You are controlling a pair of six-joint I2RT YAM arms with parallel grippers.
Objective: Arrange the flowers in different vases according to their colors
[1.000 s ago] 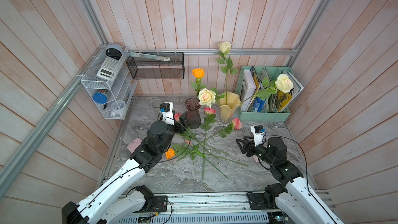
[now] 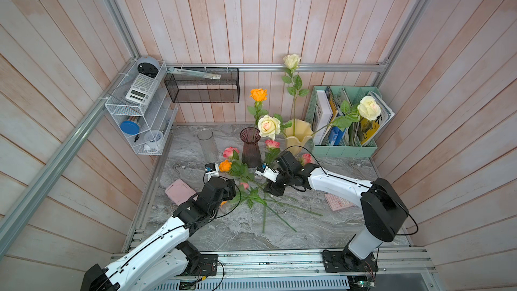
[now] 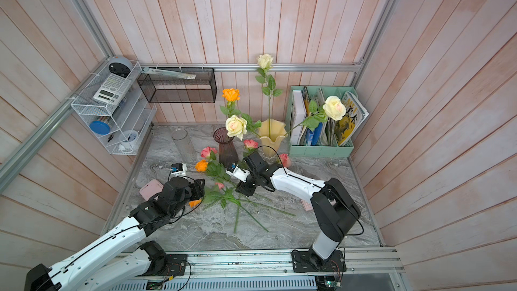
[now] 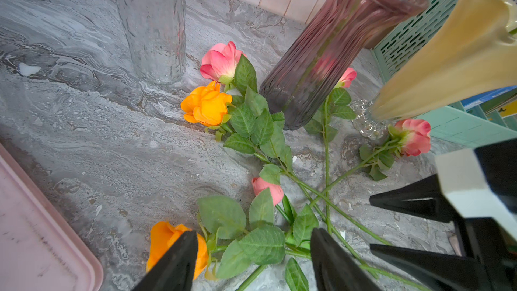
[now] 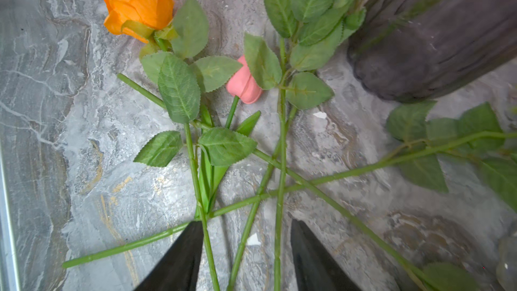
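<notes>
Orange roses (image 4: 207,105), pink roses (image 4: 412,137) and a pink bud (image 5: 245,82) lie with crossed stems on the marble table. An orange rose (image 2: 258,94) stands in the purple vase (image 2: 251,151); white roses (image 2: 369,107) stand in the yellow vase (image 4: 441,59). A clear glass vase (image 4: 150,43) is empty. My left gripper hangs open at the lower left of the pile, nothing between its fingers. My right gripper is over the crossed stems near the purple vase, its fingers apart, holding nothing.
A green file organiser (image 2: 344,149) stands back right, wire shelves (image 2: 141,108) back left. A pink tray (image 4: 37,226) lies at left and a pink keyboard (image 2: 336,201) at right. The front of the table is mostly clear.
My right arm has swung left and inward from the right side to over the stems. My left gripper has come down toward the front, away from the vases.
</notes>
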